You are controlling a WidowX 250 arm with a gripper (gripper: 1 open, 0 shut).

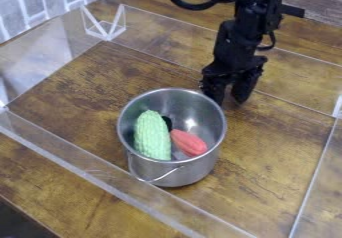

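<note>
A steel pot [201, 167] with a wire handle stands in the middle front of the wooden table. Inside it lie a green corn-like piece [152, 140], a red piece [189, 145] and something dark. My black gripper [227, 87] hangs just behind the pot's back rim, low over the table. Its fingers are dark and stand part open with nothing between them.
Clear low walls [48, 142] edge the work area on the left and front, and a white wire frame [104, 22] stands at the back left. The table left of the pot is clear.
</note>
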